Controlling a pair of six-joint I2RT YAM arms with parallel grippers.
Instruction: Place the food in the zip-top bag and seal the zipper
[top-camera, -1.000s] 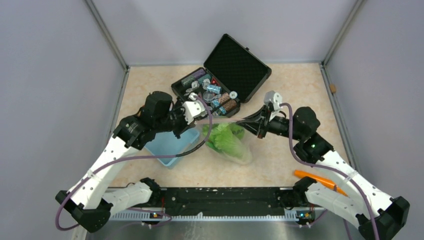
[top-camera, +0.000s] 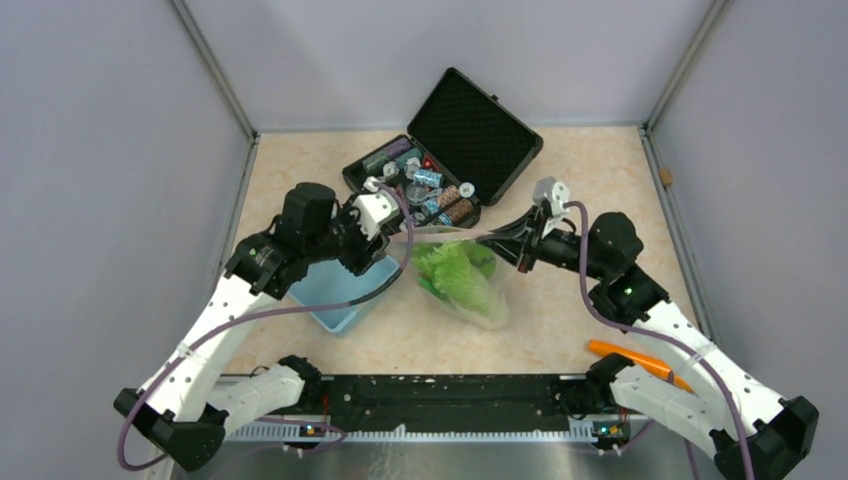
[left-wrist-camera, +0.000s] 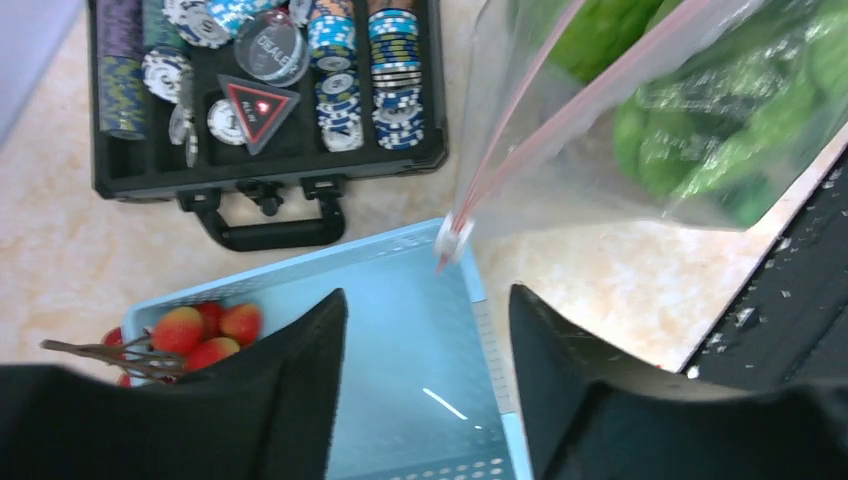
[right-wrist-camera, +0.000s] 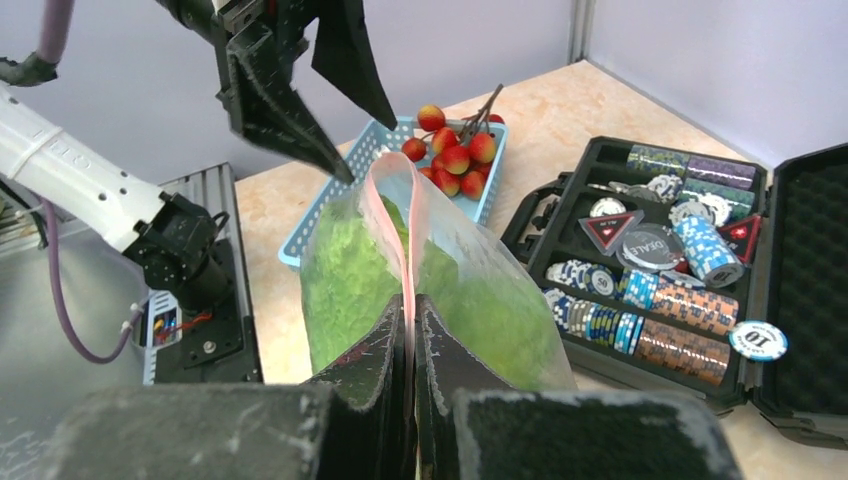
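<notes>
Green leafy lettuce (top-camera: 460, 275) fills the clear zip top bag (right-wrist-camera: 490, 300), whose pink zipper edge runs across its top. My right gripper is shut on one end of that edge and holds the bag up. At the bag's other end a white zipper slider (left-wrist-camera: 453, 238) sits at the tip of the pink strips, which stand slightly apart further along. My left gripper is open, its fingers either side of and short of the slider, with nothing between them. In the top view the left arm hides its fingertips.
A blue basket (left-wrist-camera: 380, 260) with red fruit (left-wrist-camera: 180, 335) stands below the left gripper. Behind the bag an open black case (top-camera: 475, 135) holds poker chips. An orange tube (top-camera: 640, 360) lies at the right front. Bare table shows right of the bag.
The bag has moved a little, while the right gripper keeps its place on the edge.
</notes>
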